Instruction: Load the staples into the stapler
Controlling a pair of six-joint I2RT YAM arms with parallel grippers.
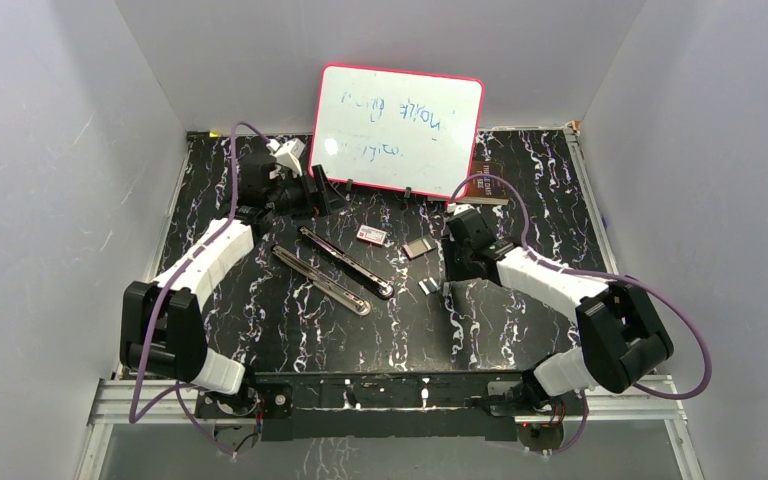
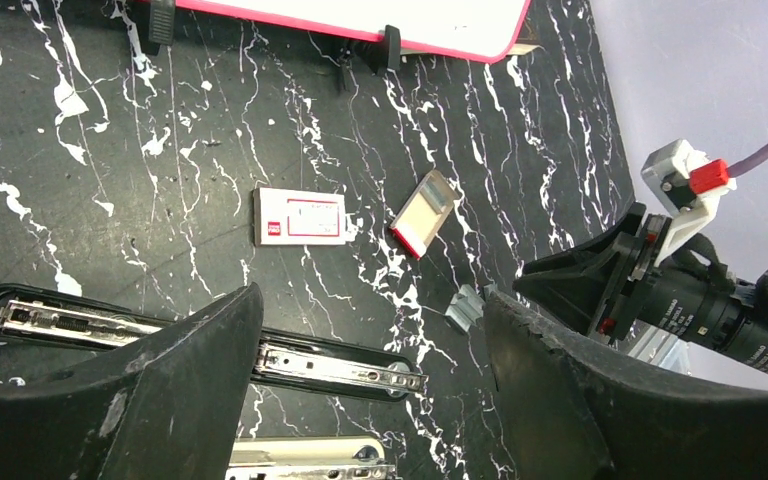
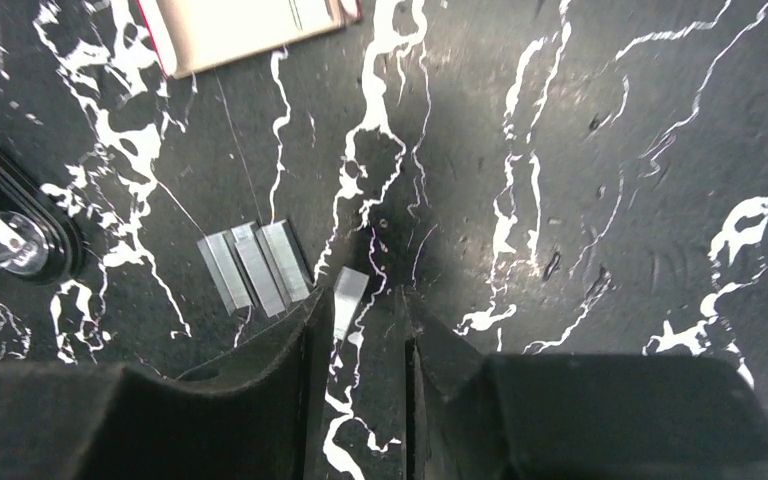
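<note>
A small single staple strip lies on the dark table, partly behind my right gripper's left finger. My right gripper is just above it, a narrow gap left between its fingers; nothing shows gripped. Beside that strip, several staple strips lie in a row. The black stapler is stretched out open on the table, its metal channel showing. Next to it lies a beige stapler, also opened out. Up at the back left, my left gripper stands wide open and empty, high over the table.
A closed white staple box and an open box with staples inside lie mid-table. The whiteboard stands at the back, with a brown book near its right corner. Front table is clear.
</note>
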